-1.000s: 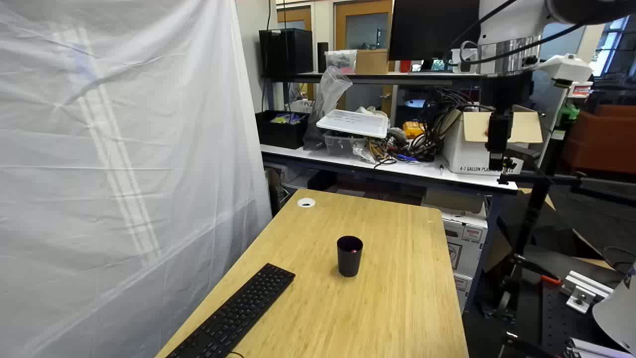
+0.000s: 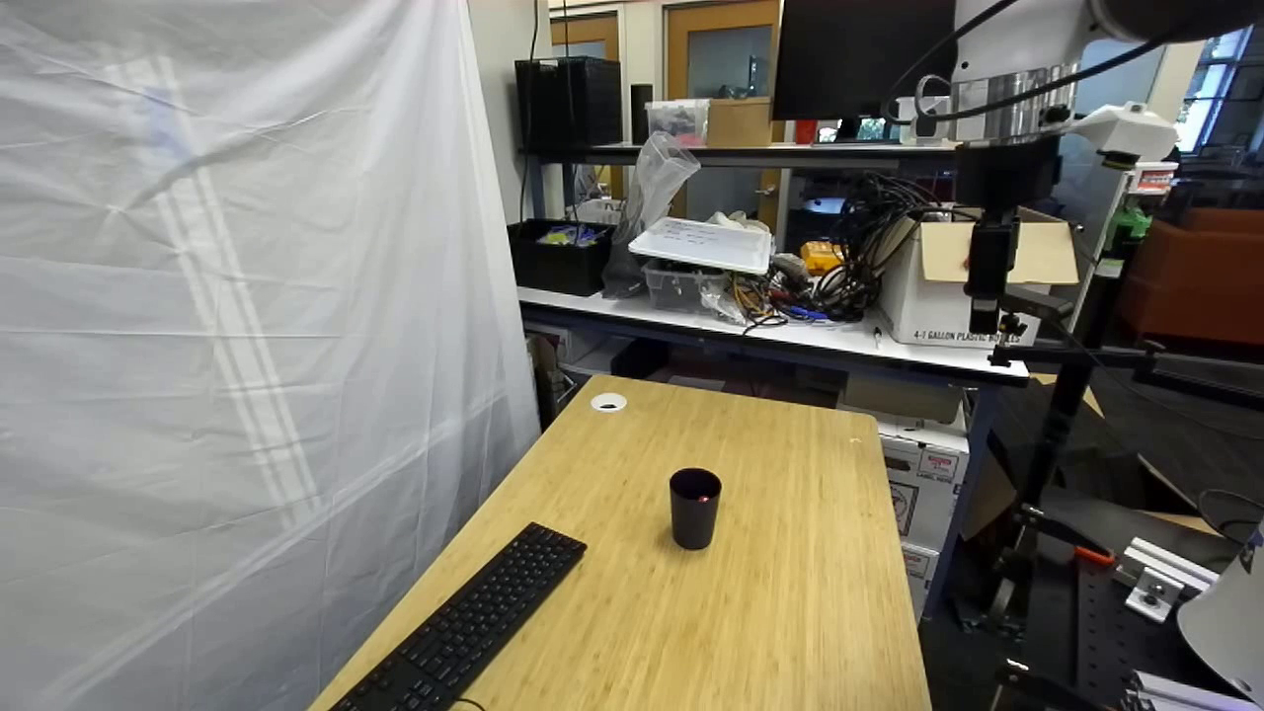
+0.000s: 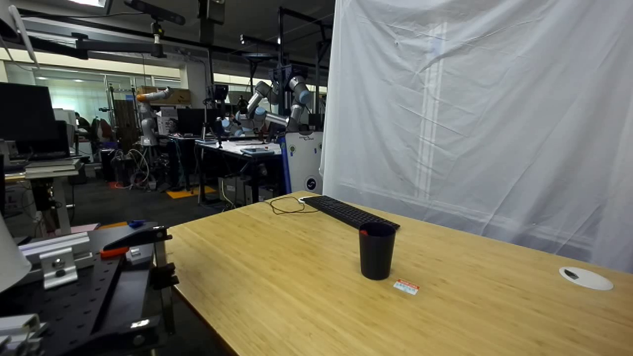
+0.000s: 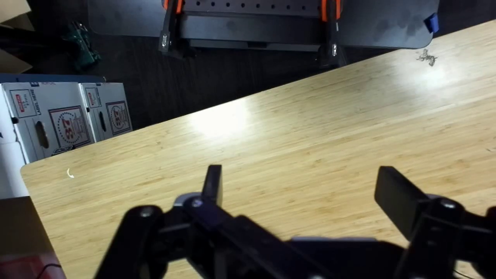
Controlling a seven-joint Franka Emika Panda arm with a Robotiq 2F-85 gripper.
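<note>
A black cup (image 2: 694,510) stands upright on the wooden table, with a bit of something red showing inside its mouth. In exterior view 2 the same cup (image 3: 377,252) stands close to a small red and white label (image 3: 406,287) lying flat on the wood. My gripper (image 2: 987,310) hangs high at the right in exterior view 1, well away from the cup. Seen from the wrist, the gripper is open, its fingers wide apart with only bare table far below between them. The cup is out of the wrist view.
A black keyboard (image 2: 468,622) lies along the table's curtain side, its cable trailing. Near the far corner sits a white round grommet (image 2: 607,403). A cluttered shelf (image 2: 818,338) stands behind the table, and a white curtain (image 3: 486,118) borders one side. Much of the tabletop is clear.
</note>
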